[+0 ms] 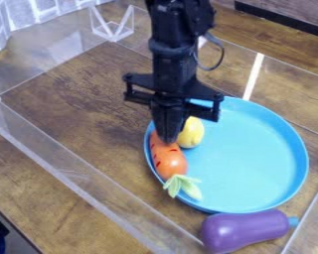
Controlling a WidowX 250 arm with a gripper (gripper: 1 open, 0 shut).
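A blue plate (pixel 254 164) sits right of centre. On its left side lie an orange toy carrot (pixel 169 159) with pale green leaves toward the front and a yellow object (pixel 191 132) behind it. The black gripper (pixel 171 124) hangs over the plate's left edge, above the carrot's upper end. Its fingertips are partly hidden, and I see nothing clearly held between them.
A purple toy eggplant (pixel 244 230) lies in front of the plate at the lower right. Clear plastic edges run along the left and back of the wooden surface (pixel 69 134), which is bare on the left.
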